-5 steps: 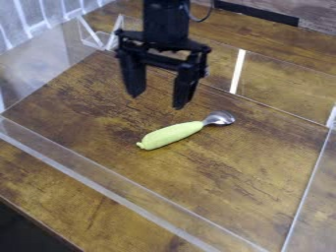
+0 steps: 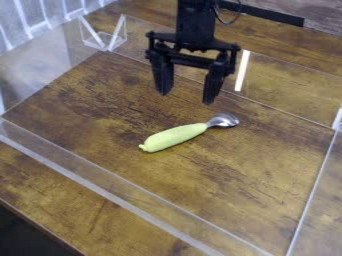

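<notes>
My black gripper (image 2: pixel 187 85) hangs open in the upper middle of the view, with nothing between its fingers. Below it, on the wooden floor of a clear-walled enclosure, lies a spoon with a thick pale green handle (image 2: pixel 171 138), angled toward the upper right. Its metal bowl (image 2: pixel 225 120) lies at its upper right end.
Clear plastic walls (image 2: pixel 94 175) border the wooden work surface on all sides in view. A white slatted railing (image 2: pixel 27 20) is at the top left. The floor around the spoon is clear.
Over the last second my gripper has moved to the right in the view, toward the bowl end. The spoon on the floor has not moved.
</notes>
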